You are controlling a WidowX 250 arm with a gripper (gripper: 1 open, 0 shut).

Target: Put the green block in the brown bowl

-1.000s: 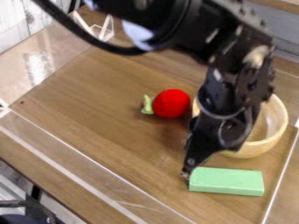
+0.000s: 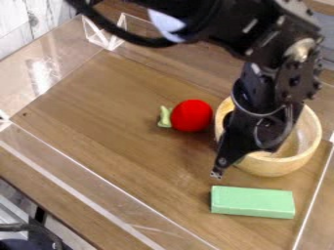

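Observation:
The pale green block [image 2: 253, 202] lies flat on the wooden surface near the front right, outside the bowl. Just behind it stands the light brown bowl [image 2: 303, 146], its middle and left side partly covered by the arm. My black gripper [image 2: 241, 156] hangs in front of the bowl and points down. One dark fingertip [image 2: 220, 172] shows above and behind the block's left end, apart from it. The other fingertip is hard to pick out against the dark arm, so the opening between them is unclear. The block is not in the gripper.
A red round toy [image 2: 192, 115] with a green stem [image 2: 164, 117] lies left of the bowl. Clear plastic edging runs along the front left and right sides. The left and middle of the wooden surface [image 2: 104, 122] are free.
Over the last second my gripper drew back towards the bowl. The block, bowl and red toy have stayed in place.

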